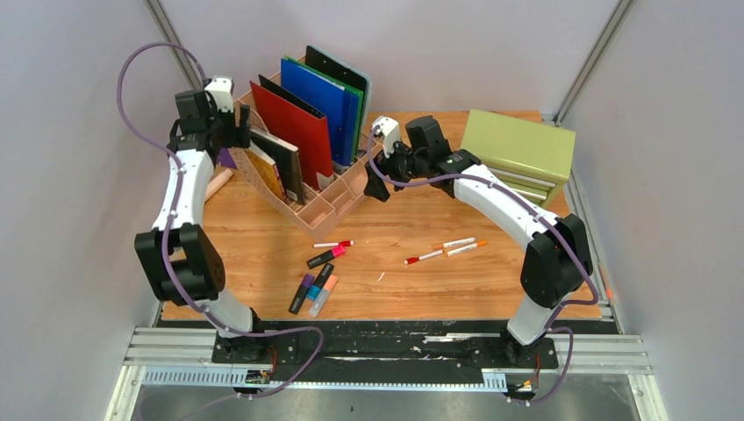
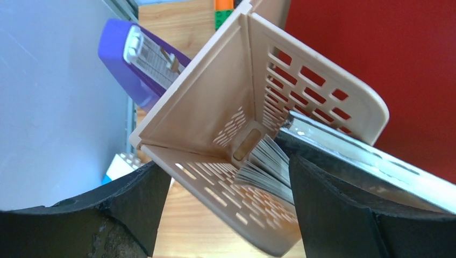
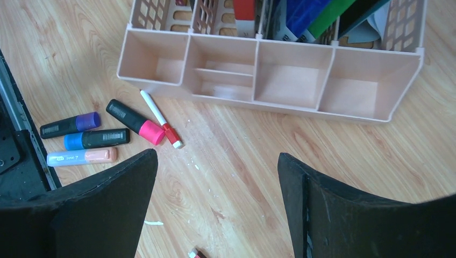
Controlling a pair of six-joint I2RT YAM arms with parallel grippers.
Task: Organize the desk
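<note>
A peach organizer holds red, blue, green and black folders and books. My open left gripper is over its left end, where a purple object sits outside the wall. My right gripper stands open just right of the organizer's empty front compartments, nothing between its fingers. Several highlighters and a red-capped white marker lie on the desk before the organizer. More thin markers lie at centre right.
A green drawer box stands at the back right. The desk's front right and middle are mostly clear. Walls border both sides and the back.
</note>
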